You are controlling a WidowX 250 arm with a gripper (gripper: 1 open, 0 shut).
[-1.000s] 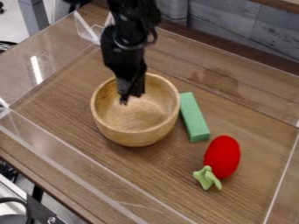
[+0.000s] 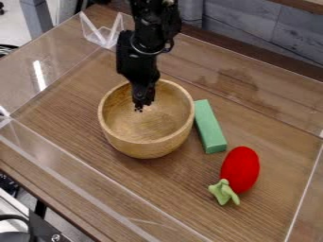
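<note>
My black gripper (image 2: 139,91) hangs over the back half of a wooden bowl (image 2: 149,129), its dark fingers reaching down to about the rim's height. I cannot tell how far apart they stand or whether anything is between them. The bowl's front interior looks empty; its back is partly hidden by the gripper.
A green block (image 2: 209,128) lies just right of the bowl. A red object with a light-green top (image 2: 241,169) lies at the front right. A clear plastic item (image 2: 100,29) is at the back left. The table's right and left areas are mostly clear.
My arm has moved slightly to the right over the bowl. The bowl, block and red object have stayed in place.
</note>
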